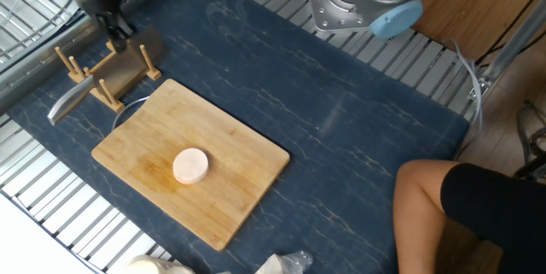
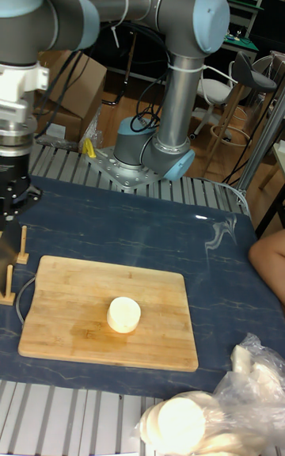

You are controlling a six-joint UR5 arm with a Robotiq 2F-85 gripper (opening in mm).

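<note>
A cleaver [image 1: 70, 102] with a metal handle and a broad blade rests in a wooden peg rack [image 1: 107, 96] at the upper left of exterior view 2. My gripper [image 1: 119, 42] hangs over the blade's far part, its dark fingers close to it; whether they touch it I cannot tell. In exterior view 3 the gripper [image 2: 17, 207] is partly cut off at the left edge, and the spread of its fingers is unclear. A pale round piece of food [image 1: 190, 166] lies on the wooden cutting board [image 1: 247, 150], well away from the gripper.
A person's arm [image 1: 418, 214] rests at the table's right side. Plastic bags with pale round pieces [image 2: 181, 422] lie at the near edge. The dark blue tabletop [image 1: 341, 137] right of the board is clear. The arm's base [image 1: 341, 1] stands at the back.
</note>
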